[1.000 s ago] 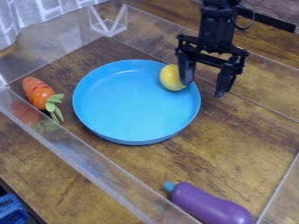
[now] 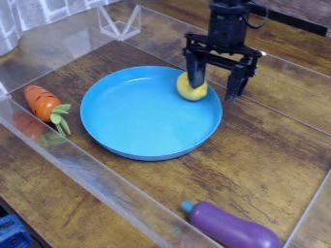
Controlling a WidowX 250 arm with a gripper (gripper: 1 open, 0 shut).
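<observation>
My black gripper (image 2: 212, 65) stands open over the upper right rim of a blue plate (image 2: 142, 116), its left finger beside a yellow object (image 2: 193, 90) that rests on the plate near that rim. The right finger hangs outside the plate, over the wooden surface. The yellow object is partly hidden behind the finger.
An orange carrot (image 2: 45, 106) lies left of the plate, and a purple eggplant (image 2: 233, 225) at the bottom right. Clear strips or walls run along the left and right. The wood right of and below the plate is mostly bare. A blue item (image 2: 14, 235) shows at the bottom left corner.
My gripper has shifted slightly left and up in the view. The plate and the other objects look unchanged.
</observation>
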